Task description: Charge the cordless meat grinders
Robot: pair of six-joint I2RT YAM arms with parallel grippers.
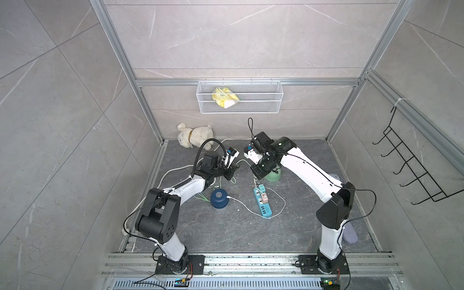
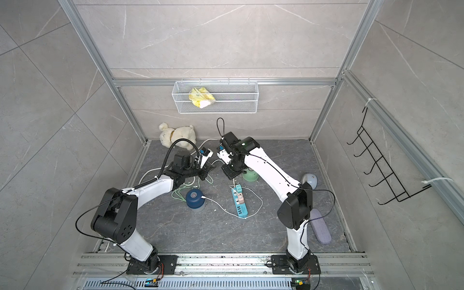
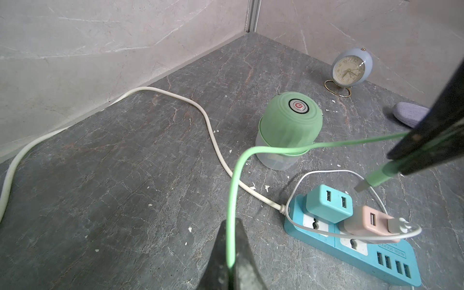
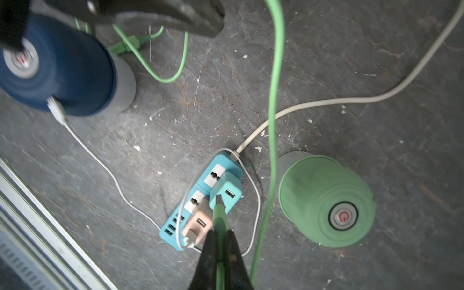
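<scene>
A green cable's USB plug is gripped by my right gripper, its metal tip pointing toward the cyan charger on the blue power strip. In the left wrist view, the plug hangs apart from the charger. My left gripper is shut on the green cable, which runs across to the right gripper. The green grinder stands behind the strip with its power button up. The blue grinder has a white cable in its side, leading to the pink charger.
A cream power cord crosses the tabletop. A clock and a purple case lie at the right. A plush toy rests at the back left. The front of the table is mostly clear.
</scene>
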